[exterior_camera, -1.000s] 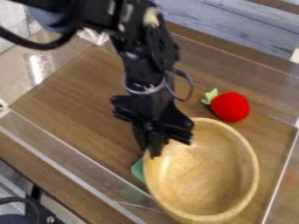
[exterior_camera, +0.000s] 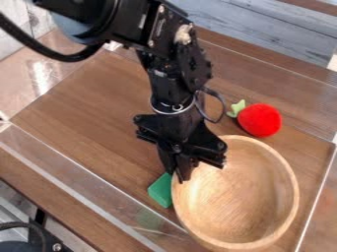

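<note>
My gripper hangs at the left rim of a light wooden bowl, shut on that rim, its fingertips partly hidden. A green object lies beside the bowl on its left, partly covered by it. A red tomato-like toy with a green leaf lies behind the bowl.
The wooden tabletop is otherwise clear to the left and rear. Clear raised edging runs along the near left and the right. A pale plank surface stands at the back.
The bowl and my gripper have shifted very slightly over the last second; otherwise little differs.
</note>
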